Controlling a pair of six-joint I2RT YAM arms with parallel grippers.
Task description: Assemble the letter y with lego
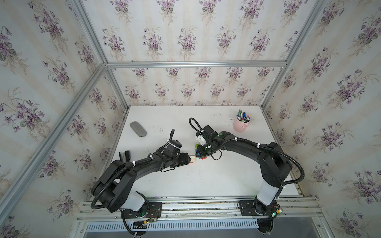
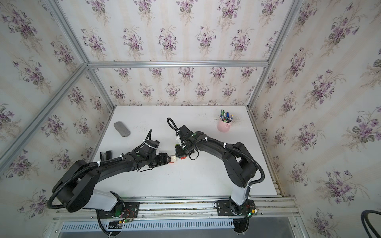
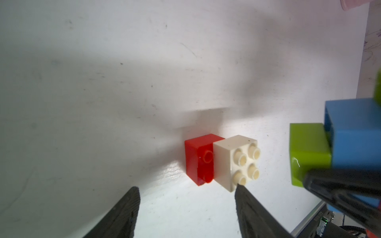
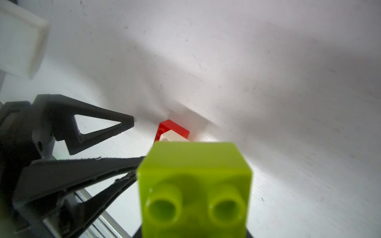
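Note:
On the white table lies a small joined piece, a red brick (image 3: 194,164) side by side with a white brick (image 3: 224,162), with studs showing in the left wrist view. My left gripper stands open close to that piece, its two fingers spread apart with nothing between them. Above and to the right, my right gripper (image 1: 199,154) is shut on a stack that includes a lime green brick (image 4: 194,158) and a blue brick (image 3: 353,134). In the right wrist view the green brick hides most of the right fingertips and part of the red-white piece.
A pink cup of pens (image 1: 240,125) stands at the back right. At the back left lies a grey oblong object (image 1: 138,129), and black items (image 1: 124,155) sit by the left edge. The two grippers are very close together; the front of the table is clear.

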